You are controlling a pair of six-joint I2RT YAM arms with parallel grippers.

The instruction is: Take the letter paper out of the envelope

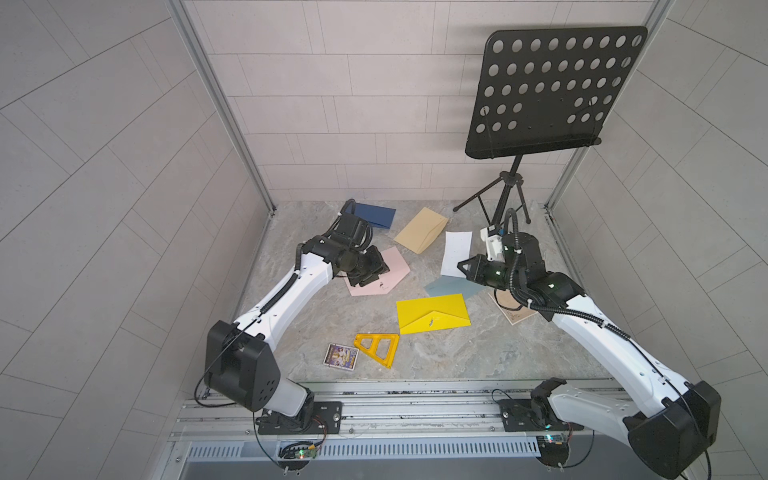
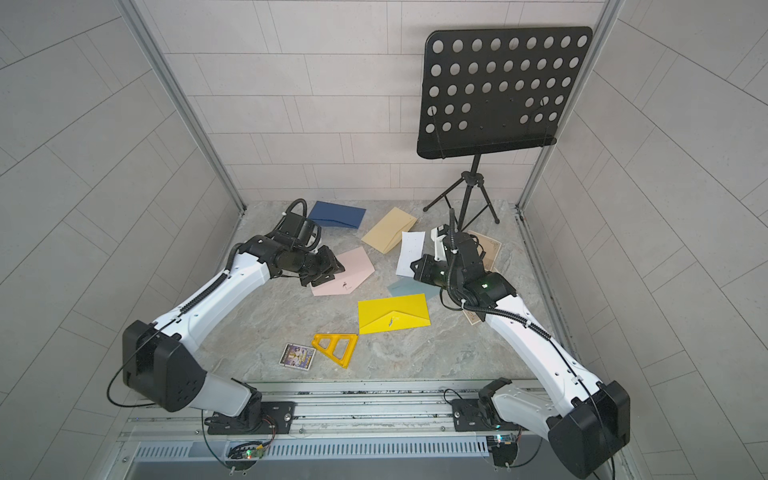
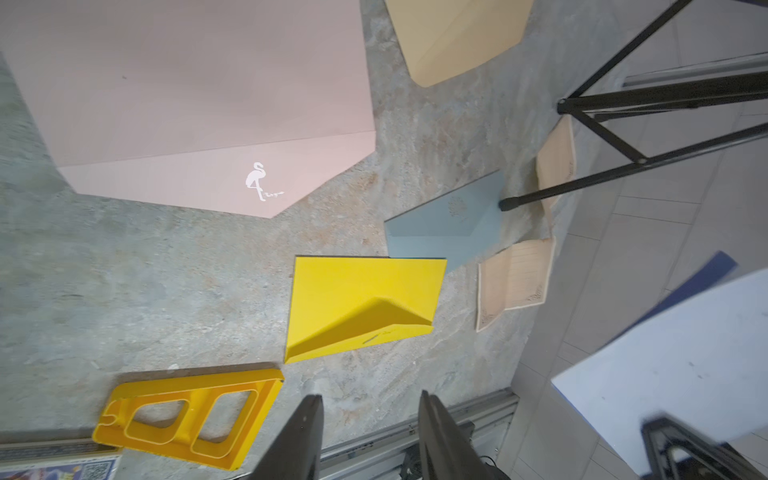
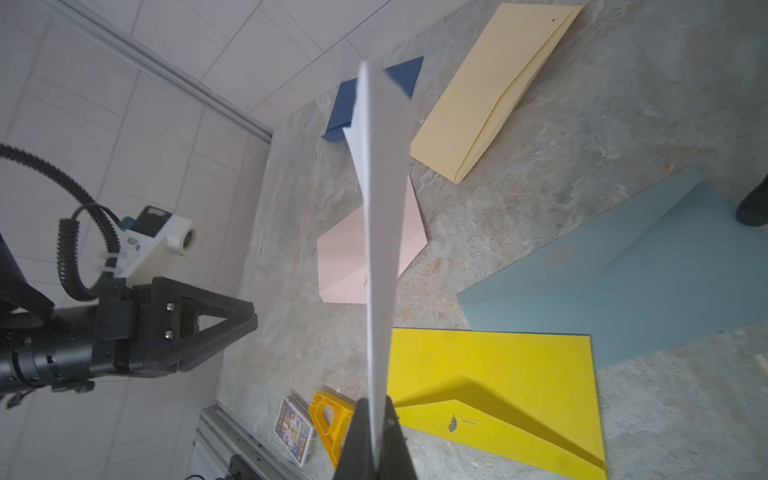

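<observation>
A white paper (image 1: 456, 252) hangs upright from my right gripper, which is shut on it; the right wrist view sees it edge-on. The pink envelope (image 3: 200, 96), with a flamingo print, lies flat on the left of the floor beneath my left gripper, whose fingers stand apart with nothing between them. A yellow envelope (image 1: 432, 308) lies in the front middle, overlapping a blue-grey envelope (image 4: 640, 272). A tan envelope (image 1: 420, 228) and a navy envelope (image 1: 376, 214) lie at the back.
A black music stand (image 1: 552, 92) stands at the back right, with light wooden boxes near its legs. A yellow triangle (image 1: 376, 344) and a card pack (image 1: 341, 357) lie at the front left. Bare floor surrounds them.
</observation>
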